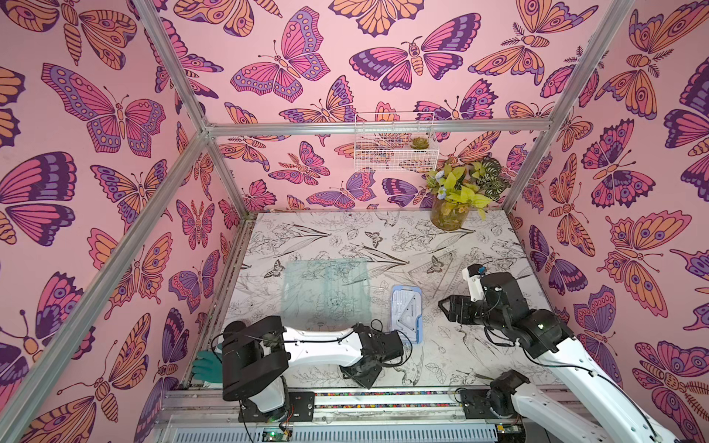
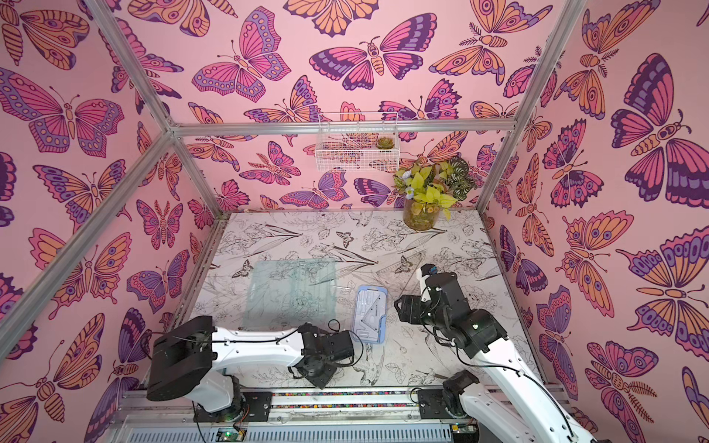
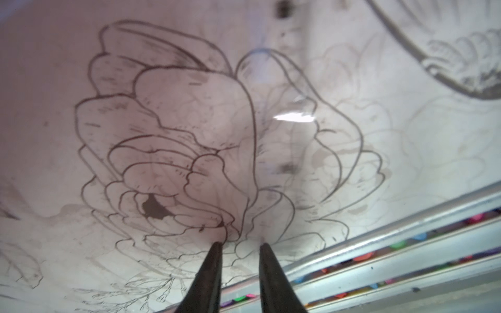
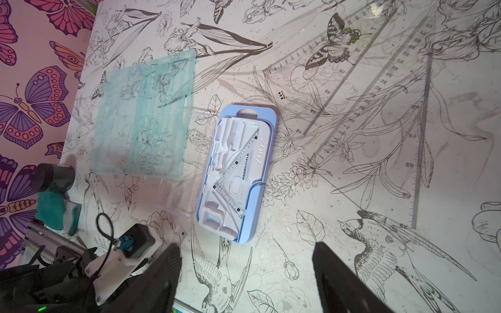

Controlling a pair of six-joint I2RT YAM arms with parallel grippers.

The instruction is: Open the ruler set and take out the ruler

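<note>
The blue ruler-set case (image 4: 253, 208) lies on the table with its white tray (image 4: 255, 156) uncovered. A small clear set square (image 4: 228, 175) rests in the tray. Left of it, the faint edges of a clear sheet or lid (image 4: 201, 169) show against the table. My right gripper hovers to the right of the case, fingers apart, nothing between them. Low at the table's front edge, left of the case, is my left gripper. Its blurred fingertips stand close with a narrow gap, and no held thing can be made out between them.
Large clear rulers (image 4: 378, 88) and a big set square (image 4: 415, 172) lie flat right of the case. A translucent teal mat (image 1: 325, 284) is at the left. A potted plant (image 1: 449, 212) stands at the back right; the back table is otherwise clear.
</note>
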